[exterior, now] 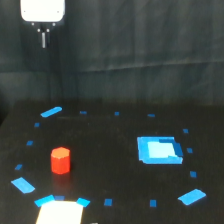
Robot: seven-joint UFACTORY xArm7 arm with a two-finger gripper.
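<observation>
A red block (61,161) with a six-sided outline stands on the black tabletop, left of centre. To its right lies a blue-edged square (143,156) with a white middle. High at the upper left hangs a white arm part (42,10), with a small grey tip (43,39) below it, far above the table and clear of the block. That tip is too small to show any fingers or whether they are apart. Nothing can be made out hanging from it.
Blue tape strips (22,185) and small blue squares mark the table. A bright pale shape (60,213), cut off by the bottom edge, sits in front of the block. Between the block and the blue-edged square the surface is bare. A dark curtain (130,50) hangs behind.
</observation>
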